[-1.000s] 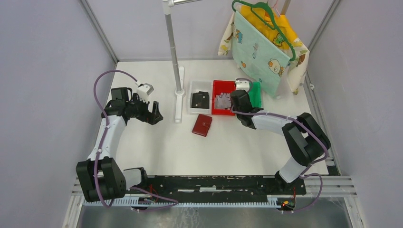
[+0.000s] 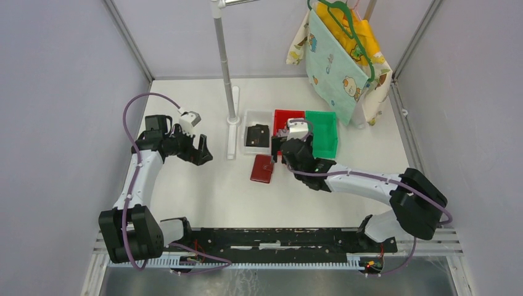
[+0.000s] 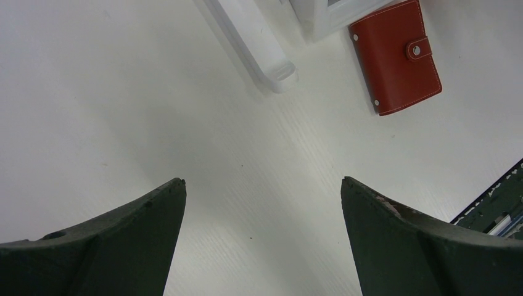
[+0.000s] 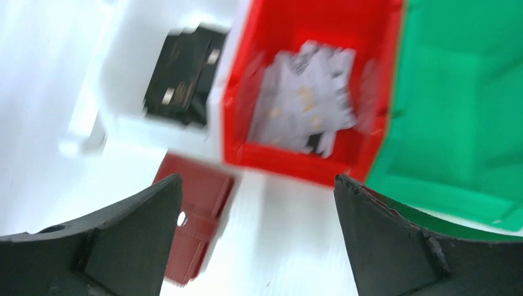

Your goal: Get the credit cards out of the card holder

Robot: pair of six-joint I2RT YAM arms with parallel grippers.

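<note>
A dark red card holder [image 2: 262, 169] lies flat on the white table, just in front of the white bin. Its strap and round snap are fastened over the edge in the left wrist view [image 3: 399, 58], and no cards show. My right gripper [image 2: 279, 159] hovers open beside the holder's right edge and the red bin. In the right wrist view the holder [image 4: 197, 216] is partly covered by the left finger [image 4: 132, 237]; the gap between the fingers is empty. Over the left part of the table, my left gripper [image 2: 203, 150] stands open and empty.
Behind the holder stand a white bin [image 2: 258, 115] with black items, a red bin [image 2: 290, 113] with grey packets, and a green bin [image 2: 328, 151]. A rack's white foot [image 2: 231, 145] lies left of them. Clothes [image 2: 336, 61] hang at the back right. The front table is clear.
My right arm has swung left from the red and green bins toward the holder. The holder and bins shifted slightly earlier on, and the hanging clothes swayed. The left arm stays put.
</note>
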